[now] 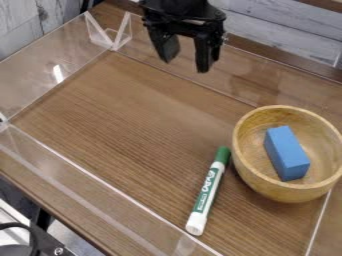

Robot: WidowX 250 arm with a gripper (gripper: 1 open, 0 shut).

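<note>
My black gripper (186, 52) hangs over the back middle of the wooden table, open, with nothing seen between its fingers. In front at the right a white marker with a green cap (207, 191) lies on the table. Right of it, a wooden bowl (273, 184) holds a blue block (286, 148).
The left and middle of the table (107, 140) are clear. A clear wall or rail runs along the left edge, and a cable shows at the bottom left.
</note>
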